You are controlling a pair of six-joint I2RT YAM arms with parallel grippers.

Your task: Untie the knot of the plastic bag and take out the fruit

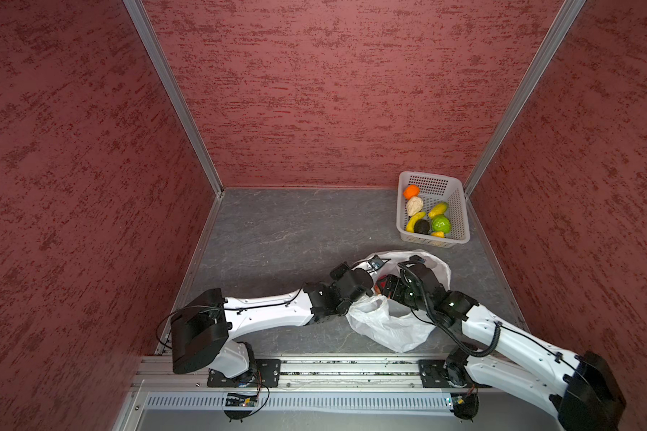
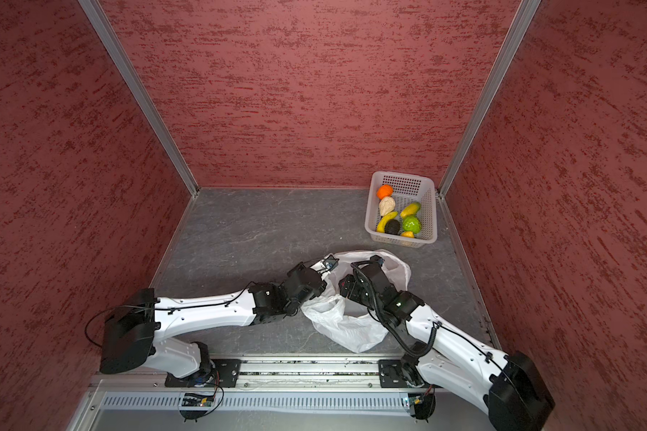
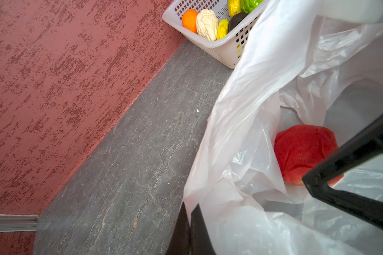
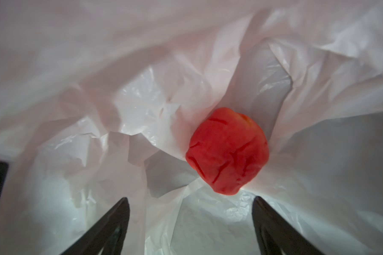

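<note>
The white plastic bag [image 1: 388, 330] lies open at the front right, with a wrinkled red fruit [image 3: 304, 153] inside it. My left gripper is shut at the bag's left rim, with a fold of thin plastic at its fingertips. My right gripper is part open inside the bag, its two fingertips either side of and short of the red fruit [image 4: 227, 150], nothing between them. In both top views the right gripper hides most of that fruit.
A white basket [image 1: 460, 208] at the back right holds several fruits, among them an orange, a banana and a green one. The grey tabletop [image 1: 287, 230] is clear at the back and left. Red walls surround it on the sides and back.
</note>
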